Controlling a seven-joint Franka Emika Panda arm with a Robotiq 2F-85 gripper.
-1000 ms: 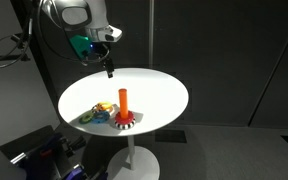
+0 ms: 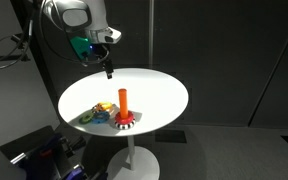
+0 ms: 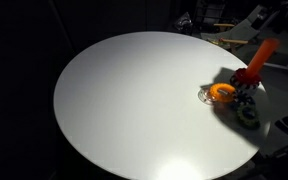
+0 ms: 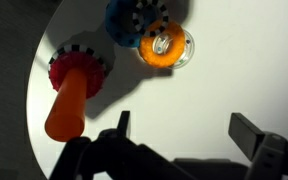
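Note:
An upright orange post (image 4: 68, 105) stands at the table's edge, with a red ring (image 4: 57, 67) and a black-and-white ring around its foot. Apart from it lies a cluster: an orange ring (image 4: 162, 60) over a clear ring (image 4: 189, 50), a blue ring (image 4: 115, 24) and a smaller black-and-white ring (image 4: 138, 20). A green ring (image 2: 86, 118) rests at the left in exterior view 1. High over the table, my gripper is open, its two fingers well apart over bare white surface. Nothing shows between them.
The round white table (image 2: 164, 90) is clear over most of its top, behind and right of the post in exterior view 1. Dark curtains (image 2: 234, 60) hang behind it. The floor (image 2: 214, 145) around its single leg is open on the right.

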